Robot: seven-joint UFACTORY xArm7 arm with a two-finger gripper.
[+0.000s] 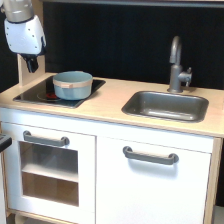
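A blue-grey pot [73, 88] with a pale band around it stands on the black stovetop [38, 93], at the left of the wooden counter. Above and left of the pot is a white arm [24, 36], its dark gripper [31, 65] pointing down. The gripper is apart from the pot, over the counter's back left. Its fingers are too small and dark to show whether they are open or shut, and no held object can be made out.
At the right, a metal sink [165, 104] with a grey faucet [177, 68] is set into the counter [115, 97]. Below are a windowed oven door [47, 190] and a white cabinet door [150, 190], both with grey bar handles. A dark piece [5, 143] juts in at the left edge.
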